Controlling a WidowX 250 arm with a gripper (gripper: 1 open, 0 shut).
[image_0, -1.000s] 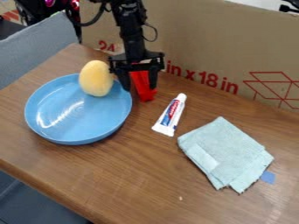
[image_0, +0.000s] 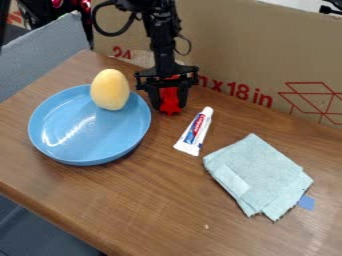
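Note:
My black gripper (image_0: 168, 84) is down at the back of the table, shut on a red object (image_0: 170, 102) that is partly hidden by the fingers. To its left a pale yellow egg-shaped object (image_0: 110, 88) rests on the blue plate (image_0: 83, 140). A white toothpaste tube (image_0: 194, 132) lies just right of the red object, and a folded light blue cloth (image_0: 258, 174) lies to the right front.
A cardboard wall (image_0: 267, 55) stands behind the table (image_0: 160, 210). A grey padded edge (image_0: 40, 55) runs along the left. The front middle of the table is clear, and a small blue tape piece (image_0: 305, 202) is beside the cloth.
Over the last second my gripper has shifted slightly right and down around the red object. The plate, egg-shaped object, tube and cloth have not moved.

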